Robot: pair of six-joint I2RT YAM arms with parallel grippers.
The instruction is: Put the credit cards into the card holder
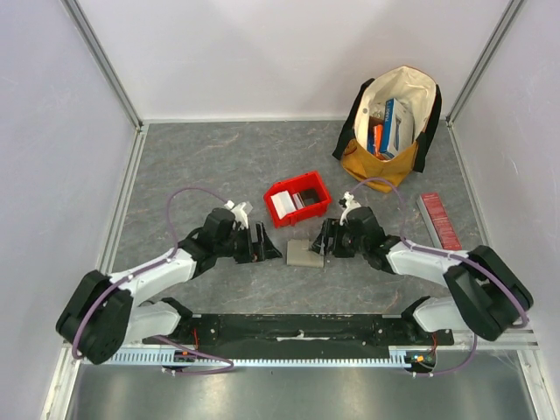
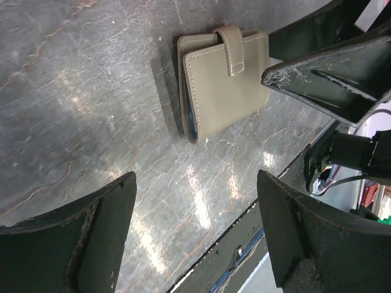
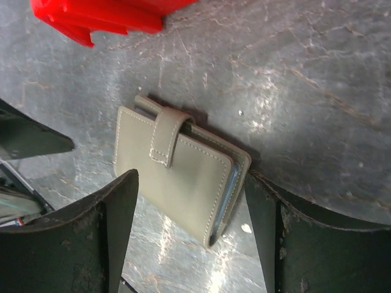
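Note:
A beige card holder [image 1: 305,254] with stitched edges lies on the grey table, its strap folded over the top cover. The right gripper is open at the holder's edge, fingers toward its right corner. In the right wrist view the holder [image 3: 174,165] shows its strap and layered side. My left gripper is part open and empty, to the left of the holder [image 2: 223,82]. In a red basket [image 1: 274,215] behind them are a white card-like piece [image 1: 283,204] and dark ones; whether these are the credit cards I cannot tell.
A tan and black bag [image 1: 378,167] holding books stands at the back right. A red box [image 1: 440,223] lies near the right wall. The left part of the table is clear.

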